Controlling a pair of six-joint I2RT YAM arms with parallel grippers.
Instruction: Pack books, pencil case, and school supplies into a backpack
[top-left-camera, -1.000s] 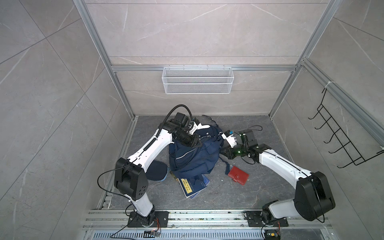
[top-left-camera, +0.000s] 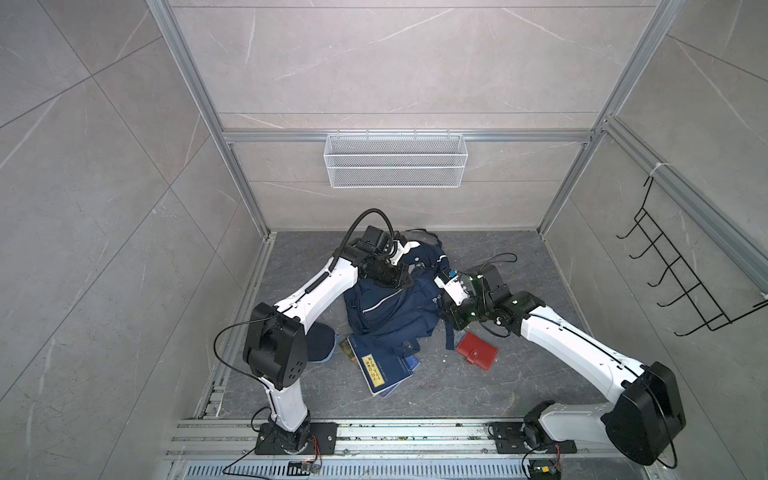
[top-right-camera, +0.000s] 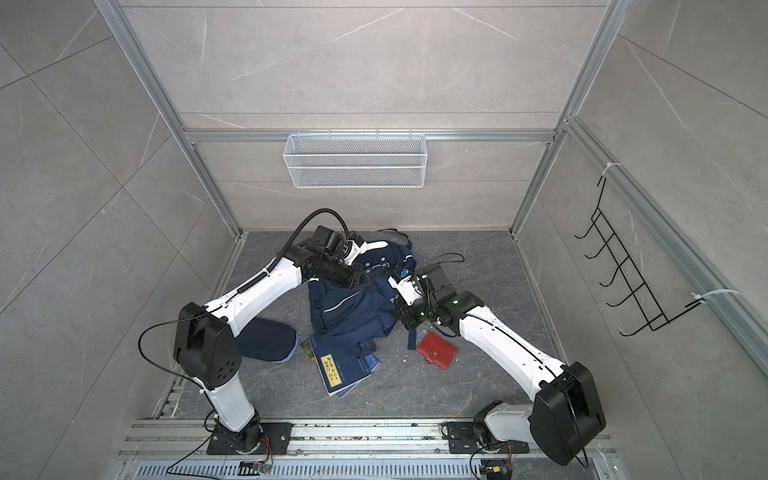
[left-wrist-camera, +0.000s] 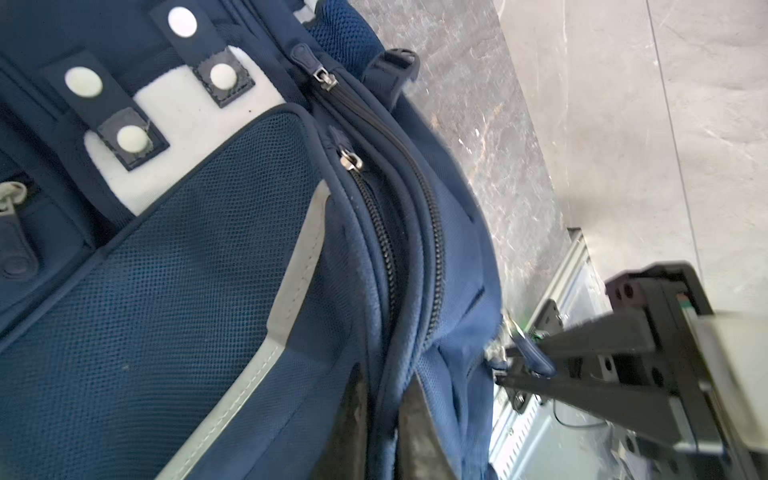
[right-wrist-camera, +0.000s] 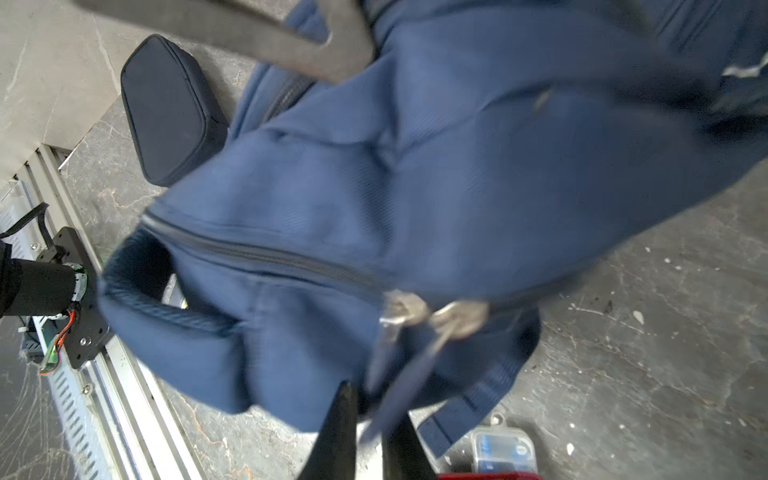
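Note:
A navy backpack (top-left-camera: 392, 312) lies mid-floor. In the left wrist view my left gripper is shut on the zipped edge of the backpack (left-wrist-camera: 160, 336). In the right wrist view my right gripper is at the backpack's end, by two zipper pulls (right-wrist-camera: 408, 392); whether it holds one is unclear. A dark pencil case (top-right-camera: 268, 340) lies left of the bag. Books (top-left-camera: 376, 372) lie at its front, and a red item (top-left-camera: 477, 350) at its right. A small clear case (right-wrist-camera: 504, 448) shows beside the bag in the right wrist view.
A white mesh basket (top-left-camera: 395, 164) hangs on the back wall and a black hook rack (top-left-camera: 672, 272) on the right wall. Bare floor (top-left-camera: 544, 368) shows at the right.
Over the last second my left arm has moved a little rightward and back with the bag's edge. My right arm has moved slightly toward the front, and the bag has shifted a little.

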